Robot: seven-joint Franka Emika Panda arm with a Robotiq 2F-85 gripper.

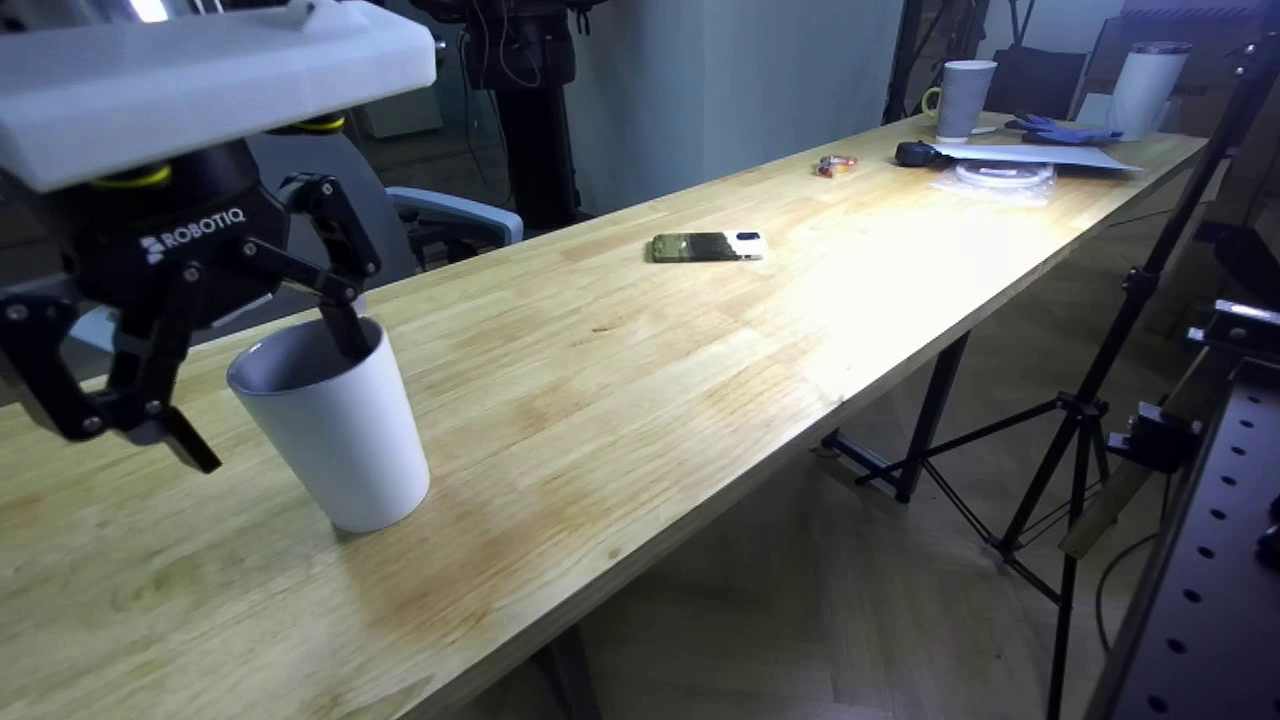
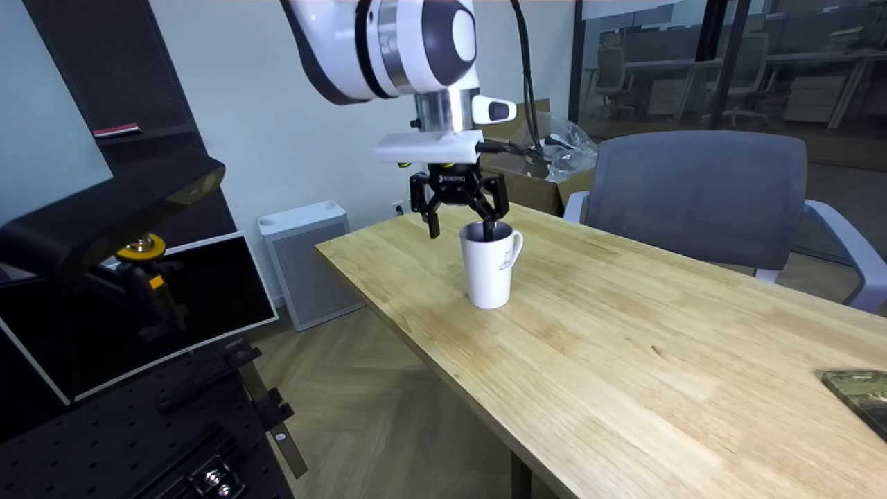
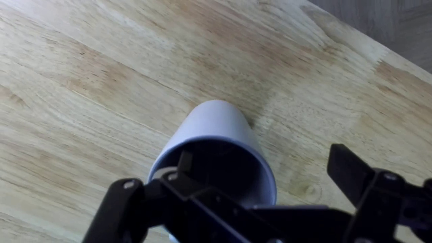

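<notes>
A tall white mug (image 1: 338, 430) with a grey inside stands upright on the wooden table (image 1: 564, 396). Its handle (image 2: 517, 247) shows in exterior view 2, on the side toward the chair. My gripper (image 1: 274, 391) is open and straddles the mug's wall. One finger (image 3: 185, 162) dips inside the mug's mouth, while the other finger (image 3: 344, 170) hangs outside, well clear of the wall. Nothing is clamped between them. In the wrist view the gripper's own linkage covers the near part of the rim.
A phone (image 1: 708, 247) lies farther along the table. At the far end are another mug (image 1: 963, 101), a white tumbler (image 1: 1152, 90), blue gloves (image 1: 1062, 128) and a small packet (image 1: 836, 166). An office chair (image 2: 703, 199) stands by the table. The tabletop around the near mug is clear.
</notes>
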